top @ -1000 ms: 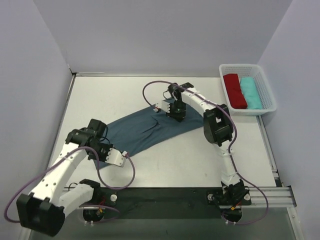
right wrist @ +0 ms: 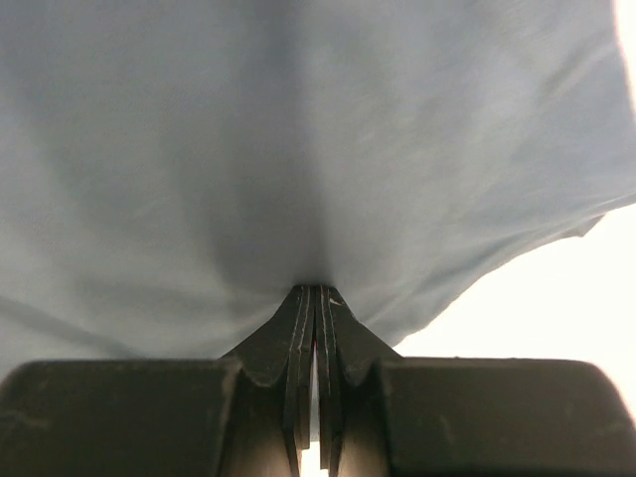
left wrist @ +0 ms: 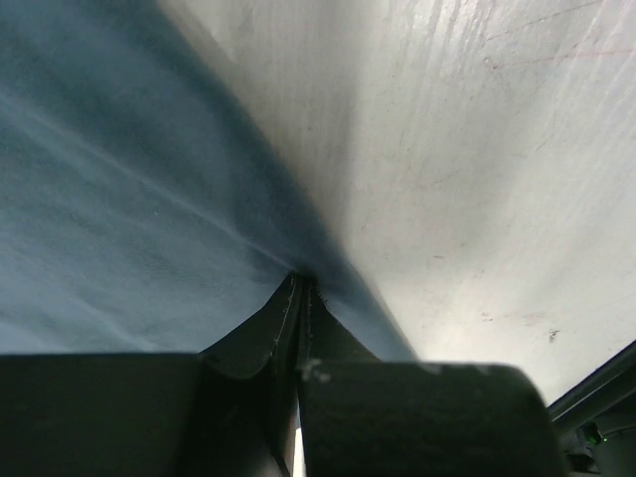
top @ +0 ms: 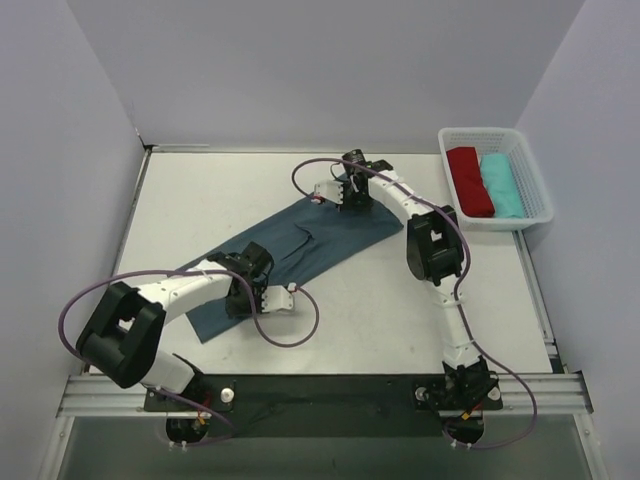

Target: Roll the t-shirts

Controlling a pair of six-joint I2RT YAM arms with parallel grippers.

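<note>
A dark blue-grey T-shirt [top: 330, 240] lies spread diagonally across the table. In the top view my left gripper [top: 255, 305] is low on its near left part; in the left wrist view that gripper is closed on the cloth [left wrist: 149, 199] by its edge, with bare table beside it. My right gripper [top: 355, 195] is at the shirt's far right end; in the right wrist view it [right wrist: 316, 298] is closed on the grey cloth [right wrist: 328, 149]. The fingertips of both are pressed into fabric, and how much they pinch is hidden.
A white basket [top: 540, 200] at the back right holds a folded red cloth [top: 470, 182] and a turquoise one [top: 503, 185]. Bare white table [top: 400, 310] lies in front of and behind the shirt. Walls border the sides and back.
My left arm has moved right and toward the back. My right gripper shifted slightly toward the back, and the shirt's right end shifted a little.
</note>
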